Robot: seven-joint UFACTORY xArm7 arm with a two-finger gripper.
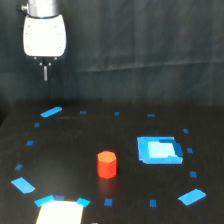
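A red-orange block [107, 164] with a hexagonal look stands on the dark table, a little below the middle of the view. To its right lies a white square [161, 150] framed by blue tape [144, 155]. My gripper [45, 73] hangs at the upper left beneath a white housing [45, 36], high above the table and well away from the block. Its narrow fingers are too small to show whether they are apart, and I see no object at them.
A pale, bright object [60, 212] sits at the bottom left, cut by the frame edge. Blue tape strips [23, 185] and small blue marks dot the table. Bare table surrounds the block. Dark curtain-like material [140, 50] hangs behind.
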